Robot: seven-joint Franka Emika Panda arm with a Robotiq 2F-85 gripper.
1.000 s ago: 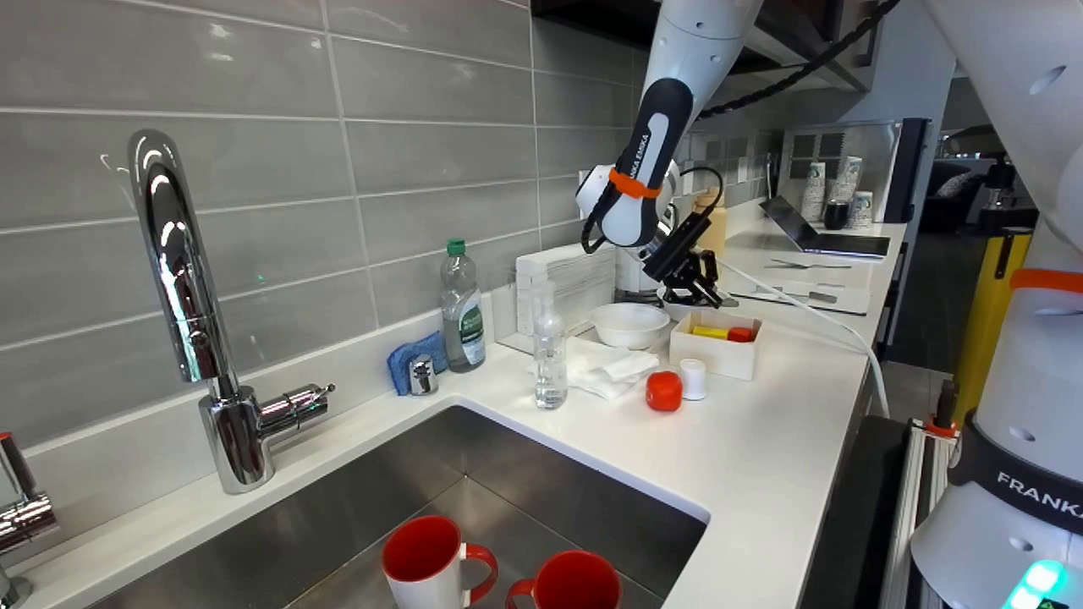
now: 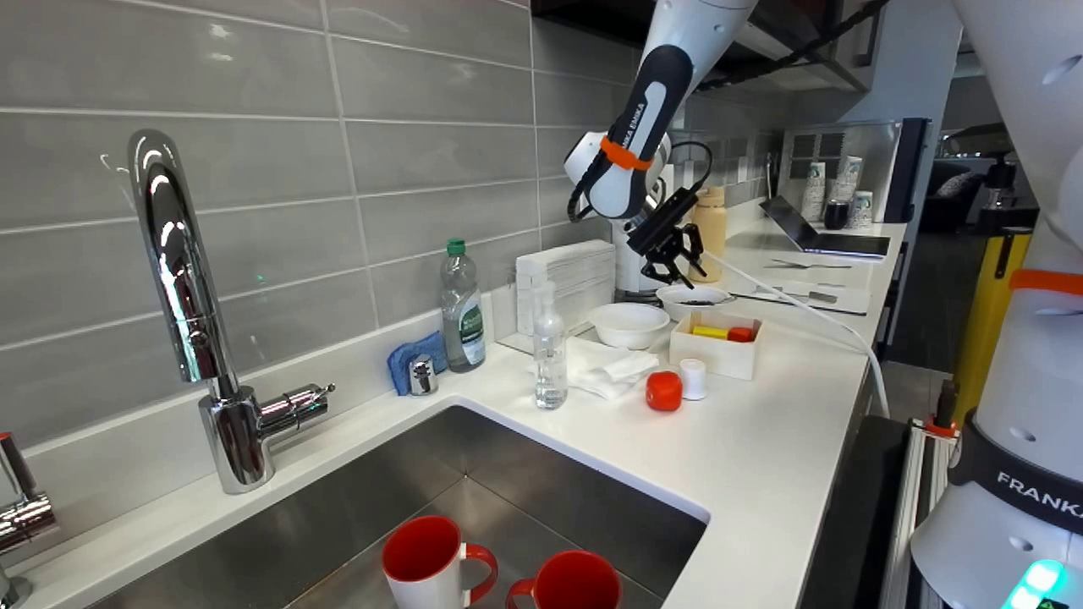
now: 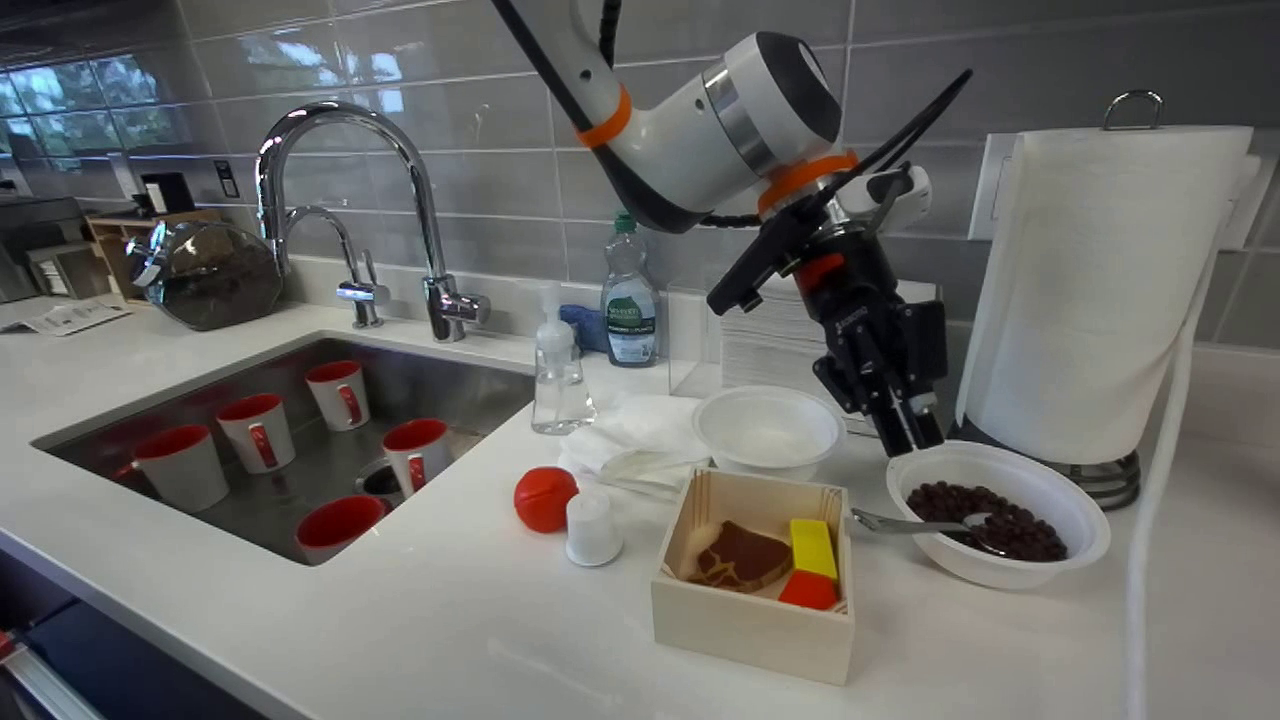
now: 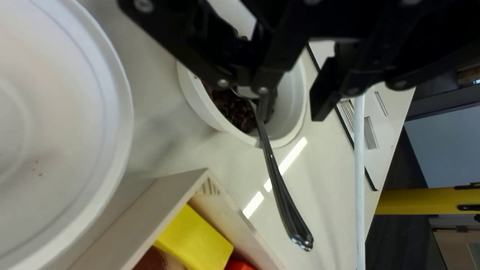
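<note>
In exterior view 2, a metal spoon (image 3: 908,524) lies in a white bowl (image 3: 1086,540) of dark beans (image 3: 1002,520). Its handle leans over the rim toward a wooden box (image 3: 753,642). My gripper (image 3: 908,434) hangs above the bowl's far-left rim, pointing down. Seen from the wrist, the two fingers of my gripper stand apart, with nothing held between them. The spoon handle (image 4: 281,193) runs below the left finger, which hides part of the spoon and beans. An empty white bowl (image 3: 768,422) stands beside the bean bowl.
The box holds a toy steak (image 3: 744,556), a yellow block (image 3: 812,546) and a red piece. A paper towel roll (image 3: 1110,288) stands behind the bean bowl. A red ball-like item (image 3: 545,498) and white cup (image 3: 593,528) lie toward the sink, which holds several mugs. The front counter is clear.
In exterior view 1, my gripper has risen from low at the bean bowl and shifted slightly left. Its fingers now show spread apart. Surrounding objects look unmoved.
</note>
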